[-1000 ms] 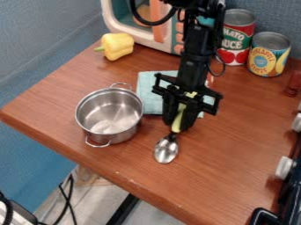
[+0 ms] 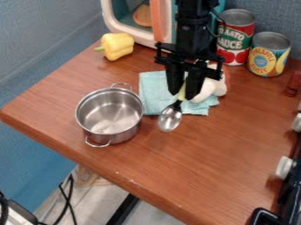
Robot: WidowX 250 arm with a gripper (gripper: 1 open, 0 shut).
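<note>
My black gripper (image 2: 186, 72) hangs over a light blue cloth (image 2: 156, 89) on the wooden table, with the yellow-handled spoon (image 2: 171, 117) beneath it, bowl toward the front. The spoon's handle runs up between the fingers; whether they are closed on it is hard to tell. A pale object (image 2: 213, 87), unclear in shape, sits behind the gripper. A steel pot (image 2: 109, 112) stands to the left of the cloth.
A yellow object (image 2: 116, 45) lies at back left, beside a toy oven (image 2: 127, 22). Two cans (image 2: 235, 39) (image 2: 268, 54) stand at back right, a stove edge (image 2: 284, 185) at right. The front of the table is clear.
My gripper has moved up and back, away from the front, and the spoon has shifted the same way, its bowl now higher in view.
</note>
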